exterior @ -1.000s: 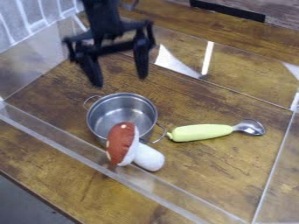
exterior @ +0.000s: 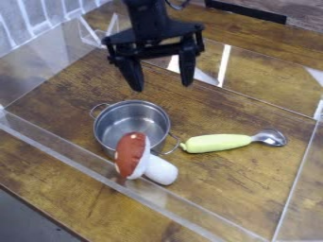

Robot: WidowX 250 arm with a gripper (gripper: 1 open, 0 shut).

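Note:
My black gripper (exterior: 155, 74) hangs open at the top centre, its two fingers spread wide with nothing between them, above and behind a steel pot (exterior: 131, 121) with wire handles. A toy mushroom with a red cap (exterior: 131, 153) and white stem (exterior: 159, 170) lies at the pot's front, overlapping its rim in this view; whether it rests inside or against it I cannot tell. Right of the pot lies a pale yellow-green handled scoop (exterior: 217, 143) with a metal head.
The wooden table (exterior: 63, 161) is bounded by clear panels along the left, front and right. Bare wood lies to the left of the pot and at the front right.
The gripper has shifted right over the last second. The pot, mushroom and scoop look unmoved.

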